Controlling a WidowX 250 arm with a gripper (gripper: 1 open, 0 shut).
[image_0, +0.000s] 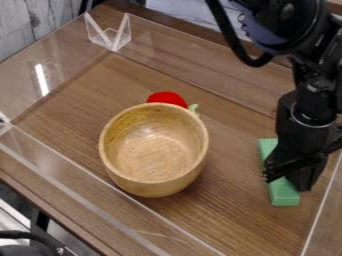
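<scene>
A green block lies on the wooden table at the right. The black gripper is down over it at its upper part; whether its fingers touch or grasp the block is unclear. A wooden bowl sits left of centre, with a red object, partly green, just behind it.
The wooden table has clear room at the left and at the front centre. A clear plastic item stands at the back left. The arm and a cable take up the upper right.
</scene>
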